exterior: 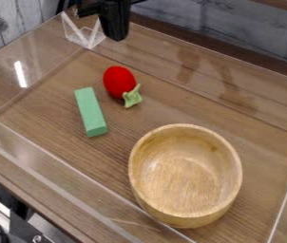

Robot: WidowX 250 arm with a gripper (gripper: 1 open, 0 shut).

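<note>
My black gripper (pixel 103 30) is at the top of the view, above and behind a red rounded object with a green leafy end (pixel 118 83), which lies alone on the wooden table, apart from it. The fingers look close together, with nothing visible held; their tips are small and dark. A green bar (pixel 90 111) lies left of centre, and a round wooden bowl (pixel 184 204) sits at the lower right.
A clear plastic-like item (pixel 83 30) stands at the back left beside the gripper. The back right of the table (pixel 235 85) is bare. A grey, wood-patterned backdrop borders the back.
</note>
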